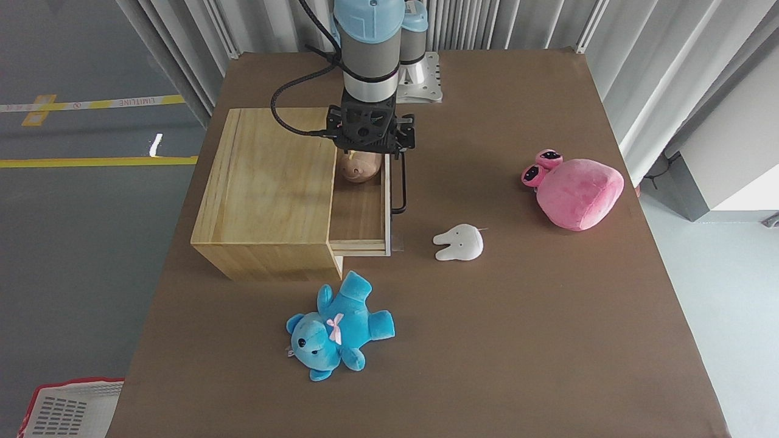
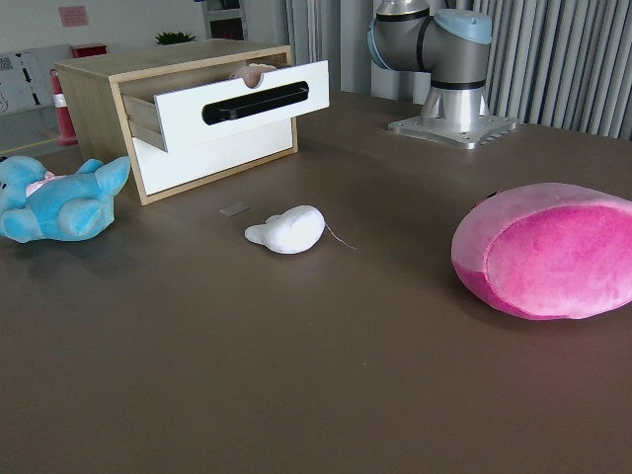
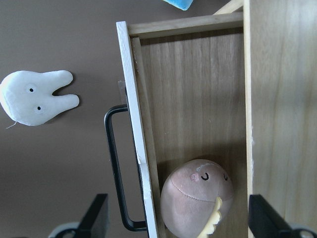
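My gripper hangs over the pulled-out drawer (image 3: 193,89) of a wooden cabinet (image 1: 263,175), its two fingers wide apart at the bottom of the wrist view. A round pinkish plush toy (image 3: 193,191) lies in the drawer between and beyond the fingertips, not visibly gripped. The drawer's black handle (image 3: 116,168) is on its outer face. A white plush toy (image 1: 461,242) lies on the table beside the drawer. A blue plush bear (image 1: 332,336) lies in front of the cabinet, and a large pink plush toy (image 1: 577,191) sits to the right.
The brown table (image 1: 511,350) is clear across its front right and around the white toy. The cabinet's top (image 1: 270,168) is bare. A white basket (image 1: 69,409) stands on the floor beyond the table's front left edge.
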